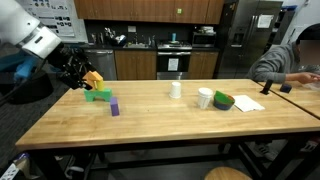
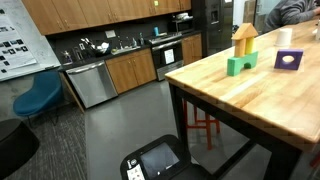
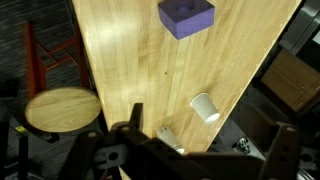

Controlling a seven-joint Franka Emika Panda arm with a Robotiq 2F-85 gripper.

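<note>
On the table, a green arch-shaped block carries yellow pieces topped by an orange triangular block. The purple block stands apart from that stack and shows a round hole in the second exterior view. From above, the wrist view has the purple block at its top edge. My gripper appears open, its dark fingers spread wide with no object seen between them. In the first exterior view the gripper is close to the stack at the table's left end; contact cannot be told.
White cups and a bowl with coloured contents stand farther right. A person sits at the far right near white paper. The table's front middle is clear. A round stool is below the edge.
</note>
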